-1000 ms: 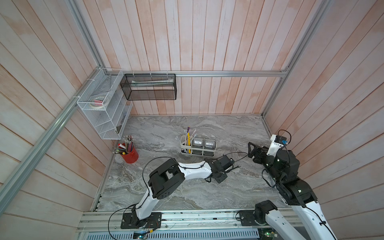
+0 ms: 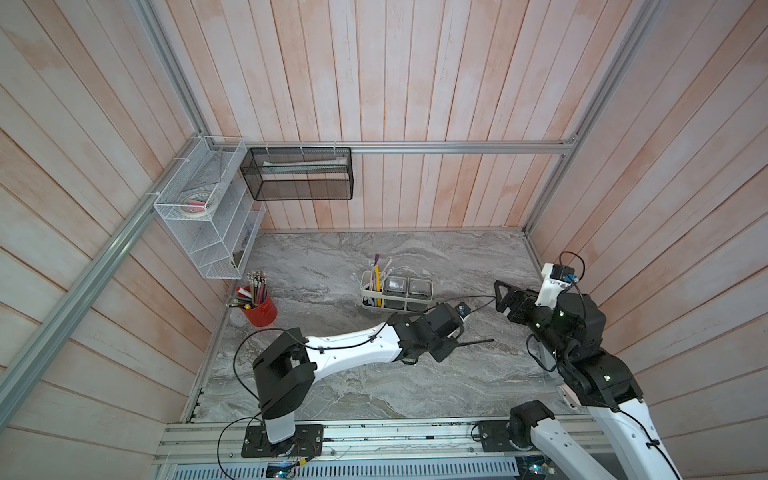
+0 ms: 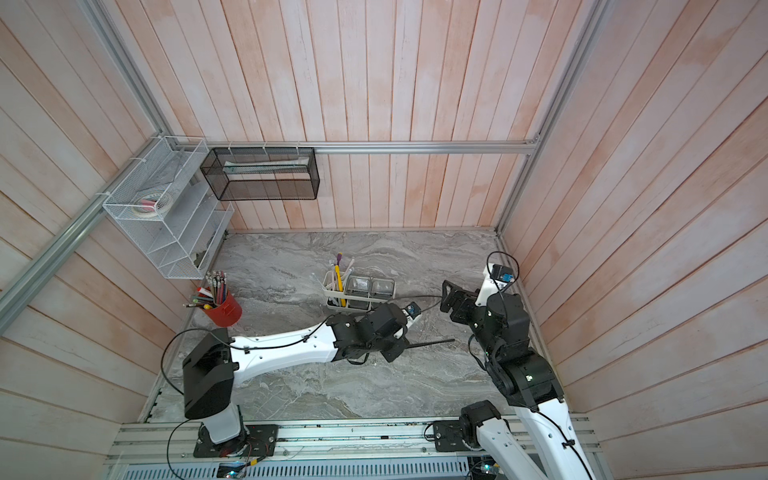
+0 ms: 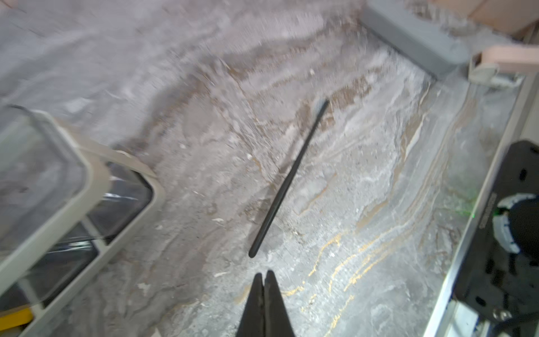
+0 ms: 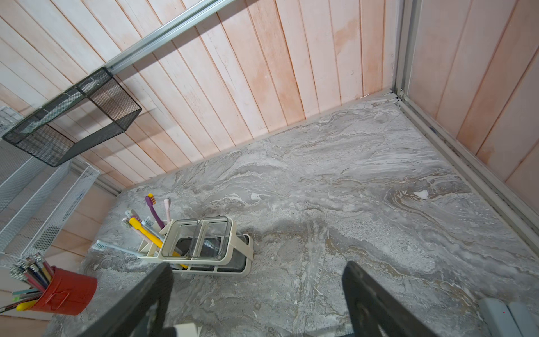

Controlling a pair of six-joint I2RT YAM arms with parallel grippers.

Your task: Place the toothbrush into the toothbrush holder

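A black toothbrush lies flat on the marble tabletop, its near end just beyond the tips of my left gripper. That gripper is shut, the fingers pressed together with nothing between them. From above, the toothbrush pokes out to the right of the left wrist. The cream toothbrush holder stands further back with several brushes in it, a yellow one among them. In the left wrist view only the holder's edge shows at left. My right gripper is spread open and empty, above the right side.
A red cup full of pens stands at the left. White wire shelves and a black mesh basket hang at the back left. A grey block lies at the right. The back right of the table is clear.
The left arm's elbow has swung left and its wrist has shifted slightly. More of the toothbrush now shows beyond it on the table. My left gripper has just closed short of the black toothbrush and missed it. The right arm has moved only slightly.
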